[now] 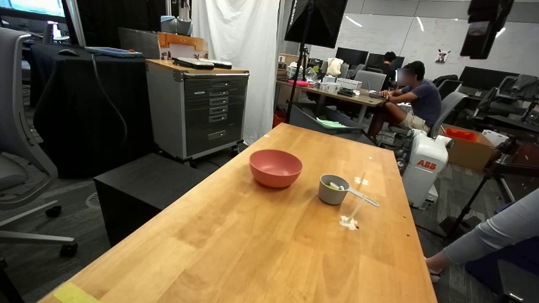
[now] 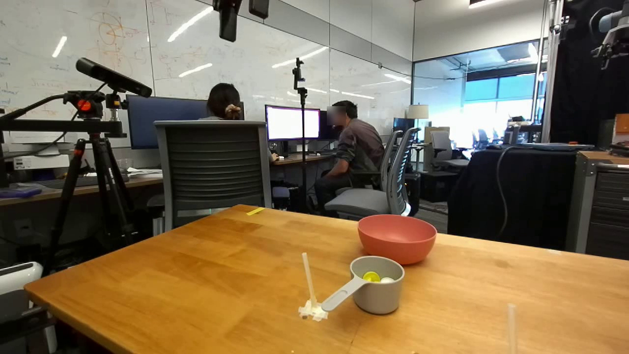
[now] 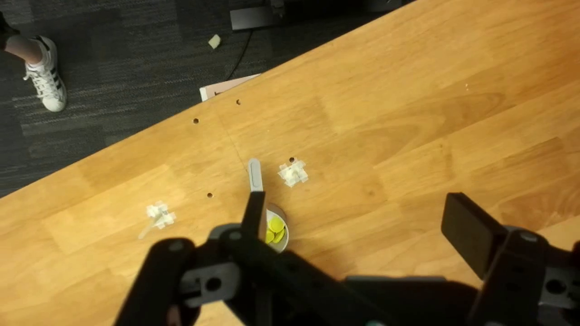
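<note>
A grey measuring cup [image 1: 332, 190] stands upright on the wooden table, its handle [image 1: 364, 197] reaching toward the table's right edge in exterior view 1. Yellow and white pieces [image 2: 375, 277] lie inside it. Close by is a red bowl [image 2: 398, 237], empty as far as its visible inside shows. High above the table hangs my gripper, open, with its fingers wide apart and nothing between them. From the wrist, the cup [image 3: 280, 228] appears beside the left finger [image 3: 254, 214], which hides part of it. The bowl is out of sight in that view.
Two thin clear sticks are fixed to the table with white tape [image 3: 293, 173], one [image 2: 309, 277] close to the cup's handle. A wide stretch of table [image 1: 242, 252] on the near side is bare. People sit at desks beyond the table.
</note>
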